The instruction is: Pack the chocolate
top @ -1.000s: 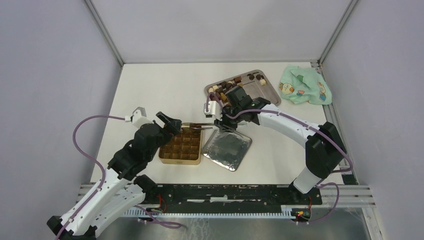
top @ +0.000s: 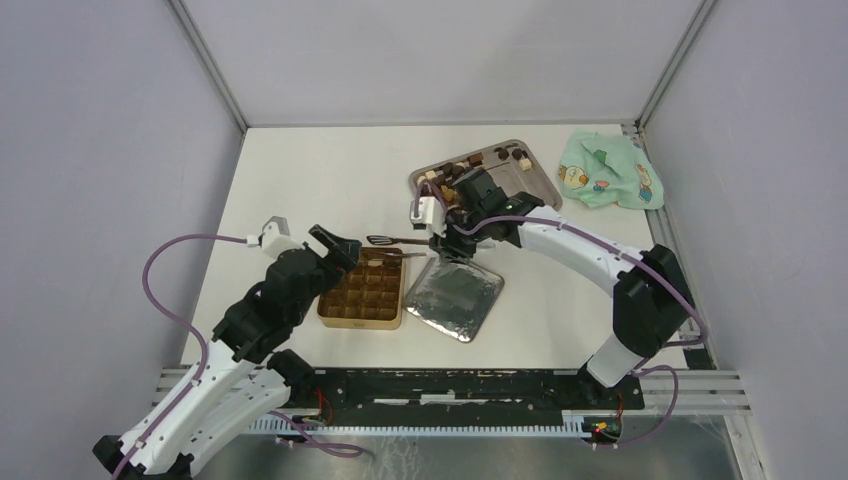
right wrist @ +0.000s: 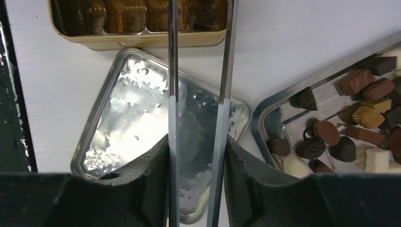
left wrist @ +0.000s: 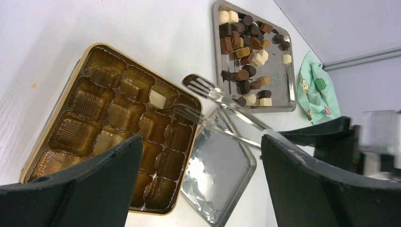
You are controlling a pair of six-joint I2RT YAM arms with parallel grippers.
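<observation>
Metal tongs [left wrist: 250,119] with slotted tips are gripped in my right gripper. Their two arms stand apart, with nothing between the tips in the left wrist view. A white chocolate [left wrist: 157,99] lies in a compartment of the gold-rimmed box [left wrist: 53,111], just left of the tong tips. One tip is over the box; the other appears at or beyond its edge. My left gripper [top: 345,247] stands open above the box, nothing between its fingers. Assorted chocolates [left wrist: 247,41] fill part of the metal tray [left wrist: 257,109] at the back.
A silver lid [top: 455,300] lies right of the box, close to its side. A green patterned cloth [top: 610,170] sits at the back right. White table shows bare on the far left and on the right.
The tong arms have spread apart; they were close together over the box a second ago. The right arm has shifted slightly. My left arm has barely moved.
</observation>
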